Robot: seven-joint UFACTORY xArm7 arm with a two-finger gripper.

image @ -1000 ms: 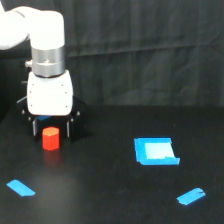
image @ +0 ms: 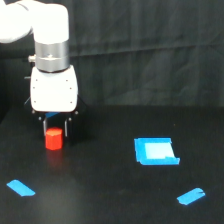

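A red block (image: 54,140) sits on the dark table at the left of the camera view. Directly over it hangs the white arm's gripper (image: 54,126), pointing down. Its dark fingers stand apart, a little wider than the block, with their tips near the block's upper part. No contact between fingers and block can be made out at this size. A bit of blue shows between the fingers behind the block.
A blue-edged square with a pale middle (image: 158,151) lies to the right. Blue strips lie at the front left (image: 20,188) and front right (image: 191,196). Bare dark table separates them, with a dark curtain behind.
The gripper has shifted slightly right and higher, and its fingers look closer together. The red block appears a little farther right and turned.
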